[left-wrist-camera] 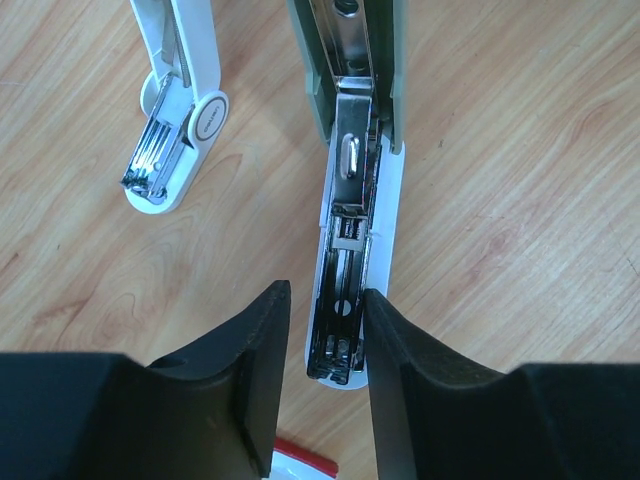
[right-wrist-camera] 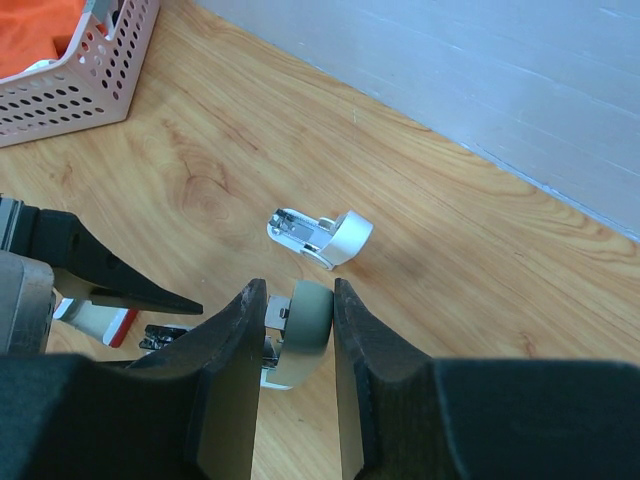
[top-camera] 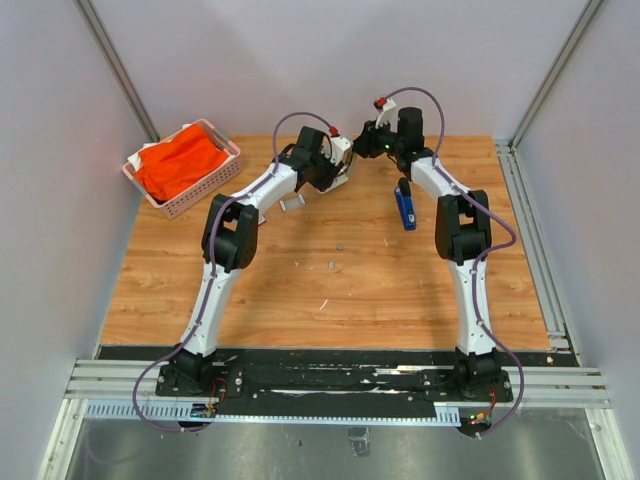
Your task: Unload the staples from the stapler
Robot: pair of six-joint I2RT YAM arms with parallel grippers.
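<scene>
The stapler (left-wrist-camera: pixel 350 180) stands with its sage-green top raised, its metal magazine exposed along the white base. My left gripper is low over the front end of the magazine, fingers part open, one at the magazine's right edge; whether it grips anything I cannot tell. My right gripper is shut on the stapler's green top (right-wrist-camera: pixel 305 335), seen from above in the right wrist view. In the top view both grippers meet at the back centre, largely hiding the stapler.
A second white stapler (right-wrist-camera: pixel 320 235) stands open nearby. A blue object (top-camera: pixel 405 208) lies to the right, a pink basket (top-camera: pixel 205 190) with orange cloth at the back left. Small bits lie on the otherwise clear middle of the table (top-camera: pixel 380 290).
</scene>
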